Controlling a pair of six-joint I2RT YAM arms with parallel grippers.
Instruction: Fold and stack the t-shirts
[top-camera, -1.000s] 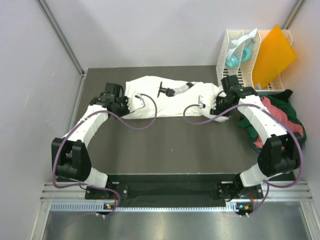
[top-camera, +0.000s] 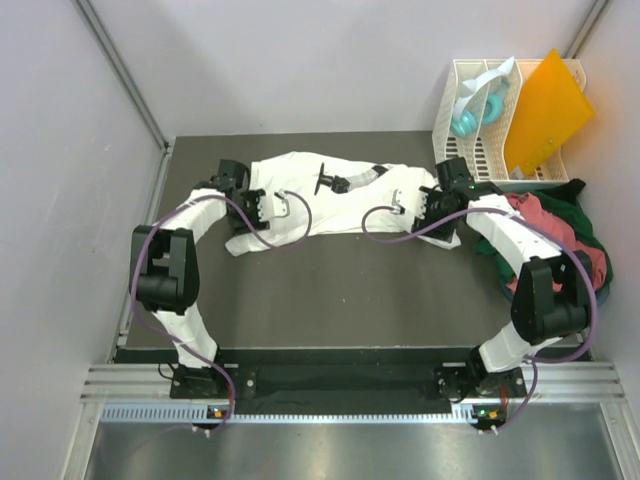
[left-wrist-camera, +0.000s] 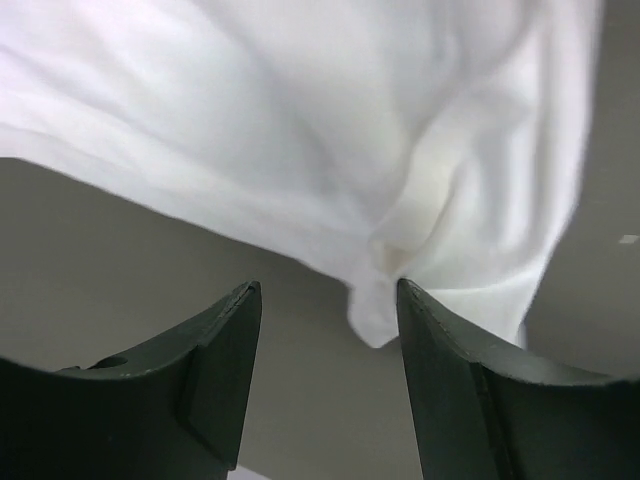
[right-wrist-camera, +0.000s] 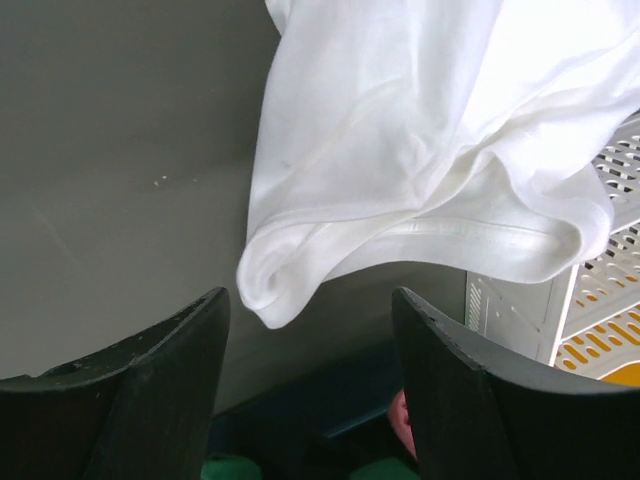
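Note:
A white t-shirt with a dark print lies spread across the back of the table, its long near edge running between my two arms. My left gripper stands open over the shirt's left end; a small cloth corner shows beside its right finger, not clamped. In the right wrist view my right gripper has its fingers apart, with a folded white corner of the shirt pointing into the gap between them. From above, the arms partly hide both ends of the shirt.
At the right a basket holds green and pink cloth. Behind it stands a white perforated rack with headphones and an orange board. The table's front half is clear.
The left arm has shifted right at its elbow, its gripper staying near the shirt's left end, where a lower corner now shows spread toward the front. The right arm has moved slightly.

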